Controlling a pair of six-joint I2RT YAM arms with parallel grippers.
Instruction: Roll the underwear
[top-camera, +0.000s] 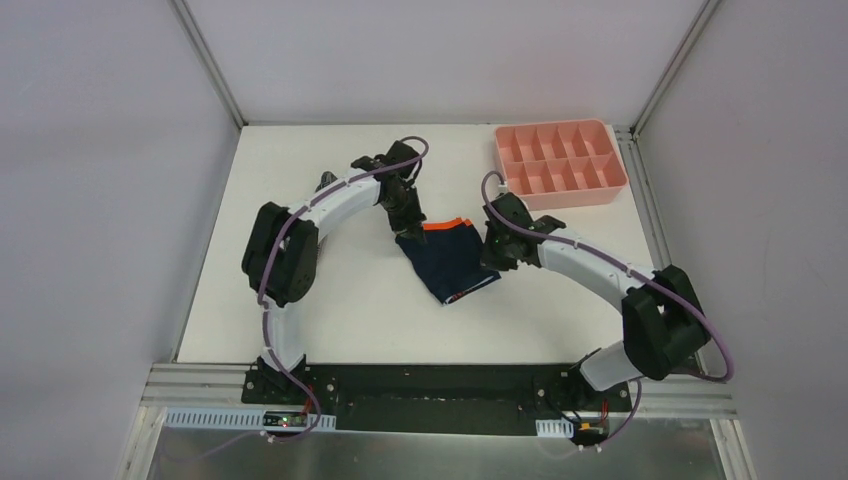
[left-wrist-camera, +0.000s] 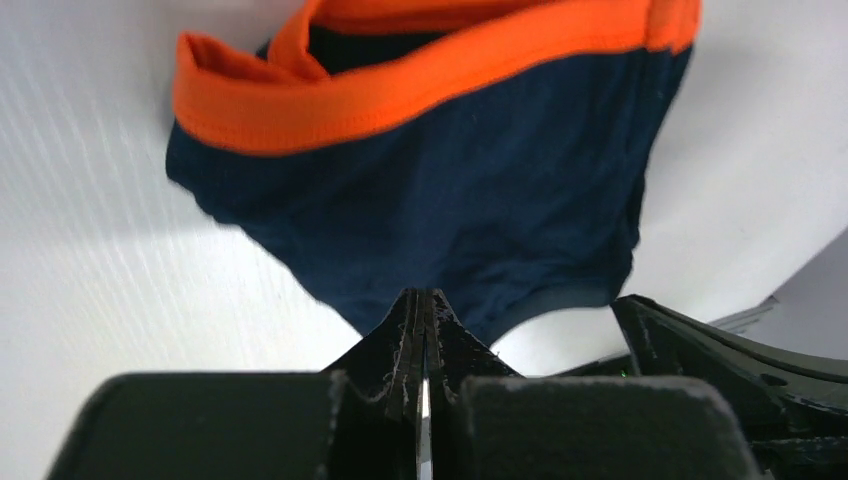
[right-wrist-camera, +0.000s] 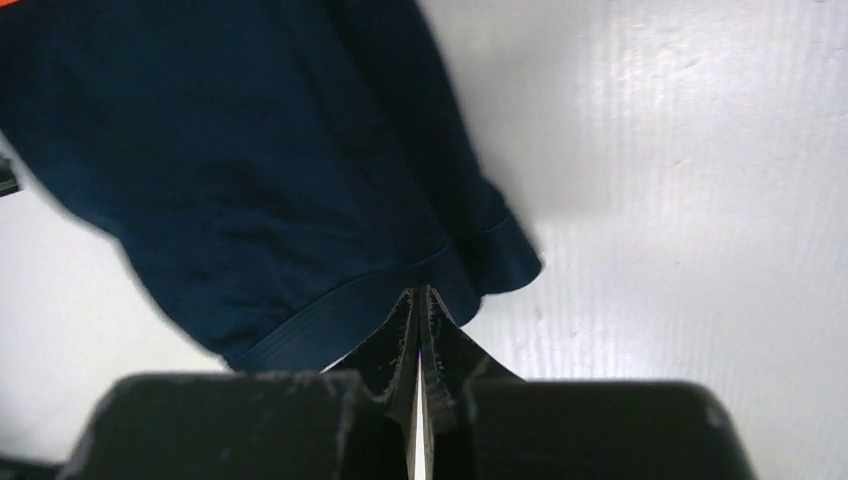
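Observation:
The navy underwear lies folded in a flat slanted piece on the white table, its orange waistband toward the back. In the left wrist view the waistband is partly gaped open at its left end. My left gripper is over the garment's back left corner, its fingers shut with nothing showing between them. At the right side my right gripper is shut too, tips near the lower hem, and no cloth shows between its fingers. Whether either gripper touches the fabric I cannot tell.
A pink divided box with empty compartments stands at the back right. A dark patterned object is mostly hidden behind the left arm. The table's front is clear.

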